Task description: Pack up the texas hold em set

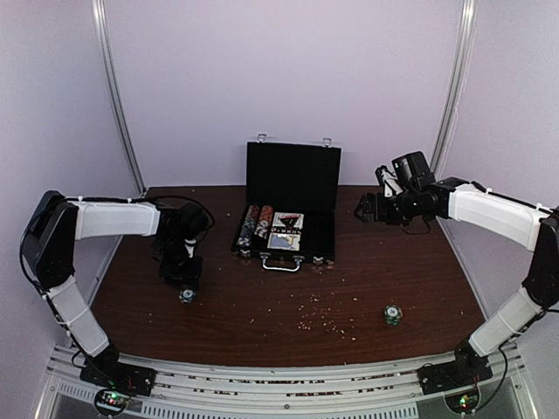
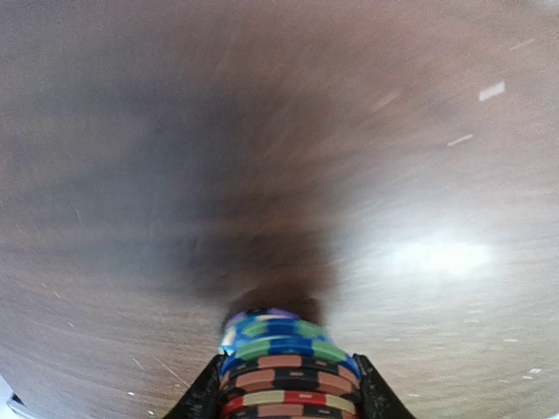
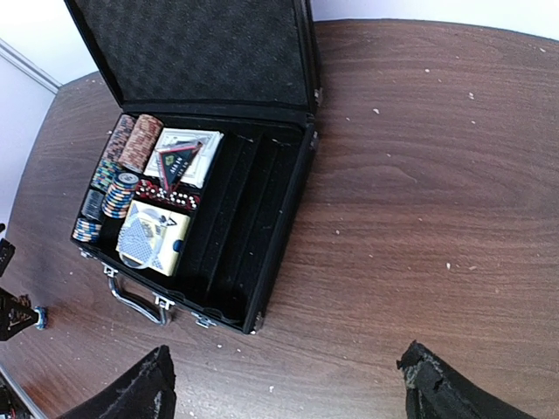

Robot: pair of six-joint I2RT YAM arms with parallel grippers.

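In the left wrist view a chip stack (image 2: 284,349) of blue, green, black and red chips sits between the fingers of my left gripper. The gripper is shut on it; the table behind is blurred while the chips look sharper. From above, the stack's end (image 1: 187,296) pokes out below the left gripper (image 1: 186,281). My right gripper hangs open and empty, right of the black case (image 3: 284,229). The open case holds chip rows (image 3: 140,144), card decks (image 3: 150,236) and red dice (image 3: 166,194); its right-hand slots are bare.
Another chip stack (image 1: 392,314) stands on the front right of the table. Small pale specks (image 1: 321,316) are scattered at the front middle. The case lid (image 1: 293,175) is up at the back. Free table (image 3: 419,201) lies right of the case.
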